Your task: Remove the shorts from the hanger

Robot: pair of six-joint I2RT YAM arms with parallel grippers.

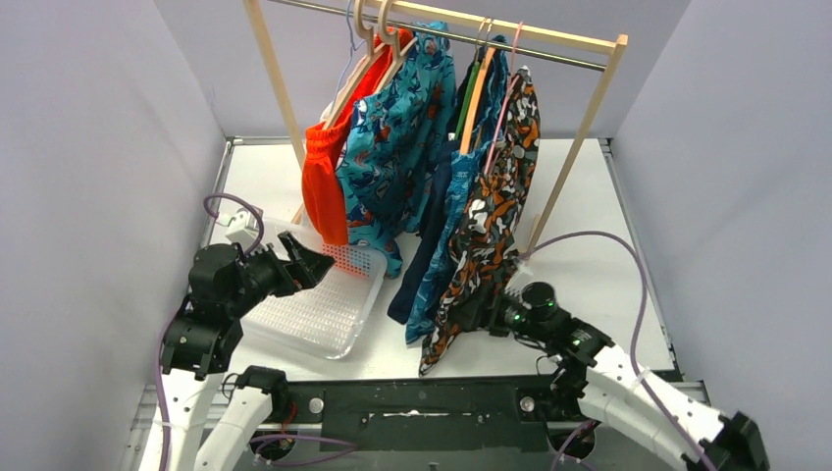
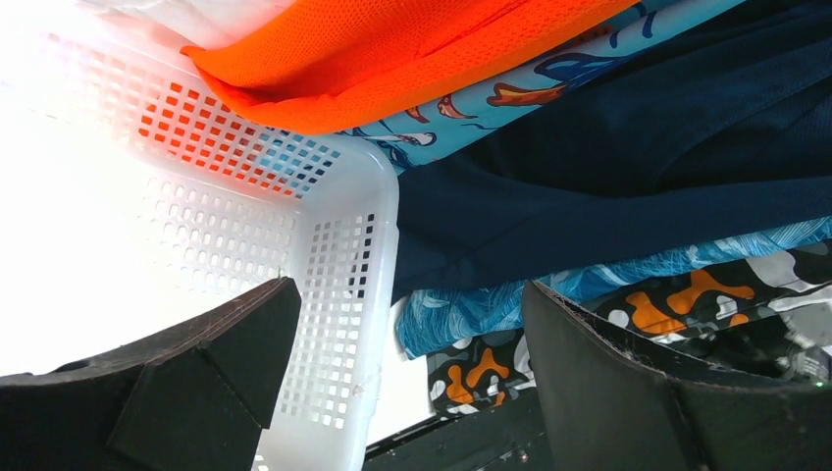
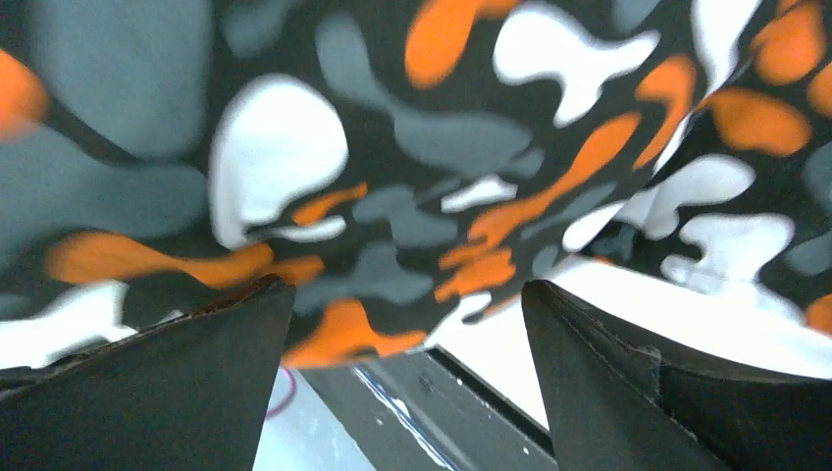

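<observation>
Camouflage shorts point(image 1: 481, 231) in black, orange, grey and white hang rightmost on a pink hanger point(image 1: 505, 93). At their lower part is my right gripper point(image 1: 476, 312), its fingers dark against the dark print. In the right wrist view the camouflage cloth point(image 3: 432, 167) fills the space beyond the fingers point(image 3: 618, 383), which stand well apart; no grip on it shows. Over the white basket my left gripper point(image 1: 319, 263) stays open and empty. Other shorts hang alongside: orange point(image 1: 324, 182), turquoise print point(image 1: 392, 147), navy point(image 1: 422, 255) and blue patterned point(image 1: 446, 245).
The white perforated basket point(image 1: 338, 339) lies on the table at left, below the orange shorts. A wooden rack post point(image 1: 579, 137) rises on the right. Bare table point(image 1: 613, 265) shows beyond it.
</observation>
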